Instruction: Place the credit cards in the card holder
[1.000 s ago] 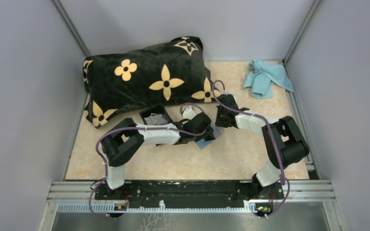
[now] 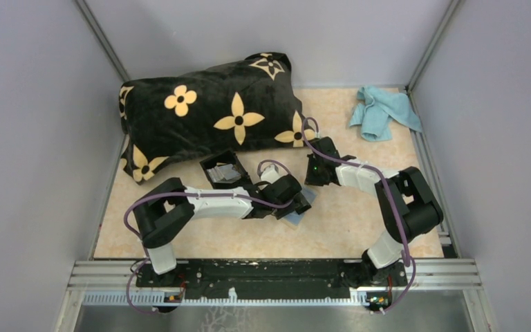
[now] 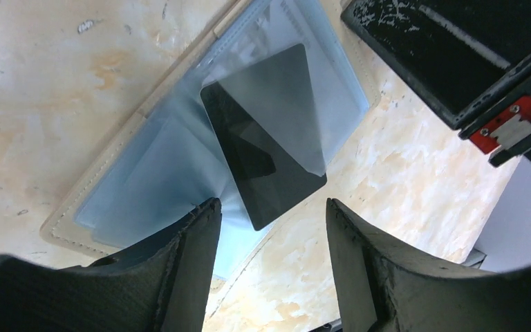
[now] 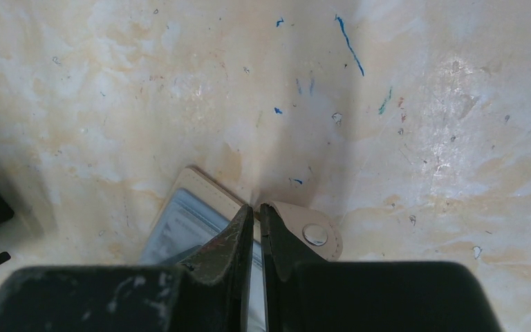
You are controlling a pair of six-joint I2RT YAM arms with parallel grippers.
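The card holder [image 2: 295, 218], with clear bluish pockets and a beige border, lies open on the table. On it rests a dark grey card [image 3: 249, 159], tilted; its upper right part looks covered by clear plastic, while its lower left part is bare. My left gripper stands open over the card's lower end, nothing between its fingers. At the holder's far corner, my right gripper has its fingertips close together on the beige edge, beside the snap strap [image 4: 311, 232]. Whether they pinch that edge is unclear.
A black box [image 2: 208, 179] holding several cards stands behind my left arm. A dark patterned cushion [image 2: 211, 114] fills the back left, and a light blue cloth [image 2: 380, 114] lies at the back right. The table's front right is clear.
The holder has shifted slightly toward the front and left. My left gripper has moved a little forward, and my right gripper slightly left.
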